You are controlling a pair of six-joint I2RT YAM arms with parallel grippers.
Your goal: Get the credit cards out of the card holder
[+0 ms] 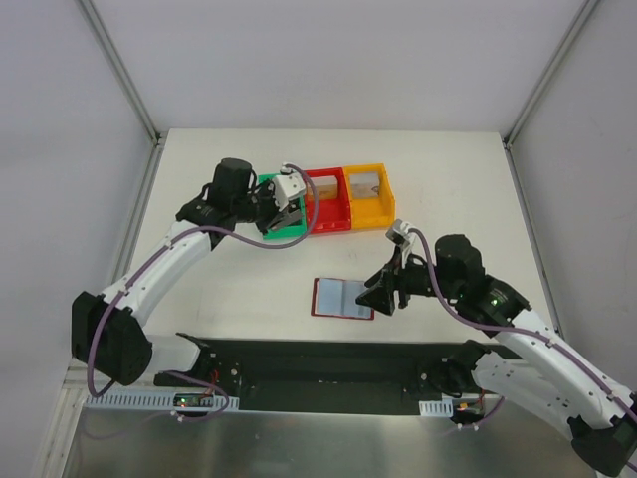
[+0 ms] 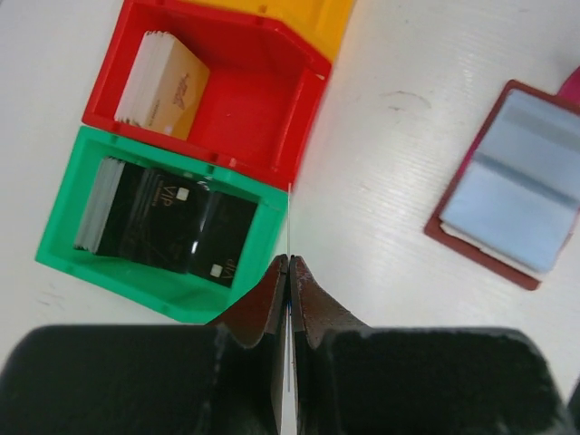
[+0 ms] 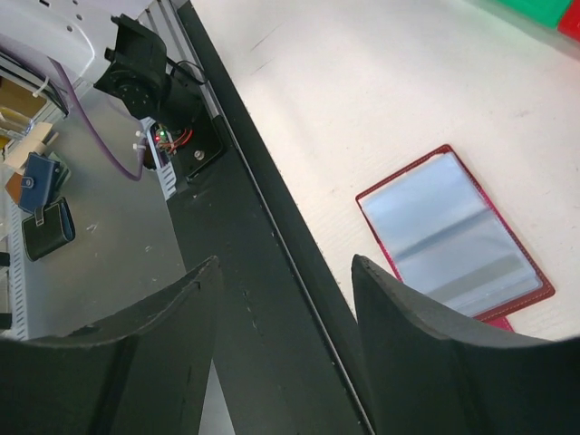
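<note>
The card holder (image 1: 343, 299) lies open on the table, with a dark red border (image 3: 390, 181) and pale, clear-looking pockets (image 3: 453, 240). No card stands out in its visible pockets. Over the green bin (image 2: 63, 208), my left gripper is shut on a thin dark card (image 2: 289, 222); the left wrist view has it edge-on, as a fine line. In the top view, that card (image 1: 288, 217) appears at the fingers above the bin. My right gripper is open and empty, beside the holder's right edge.
Black cards (image 2: 159, 227) and white card edges lie in the green bin. The red bin (image 2: 263, 100) holds beige cards (image 2: 181, 91); the yellow bin (image 1: 373, 211) has light ones (image 1: 364, 185). Wallets (image 3: 41, 199) sit off the table's near side.
</note>
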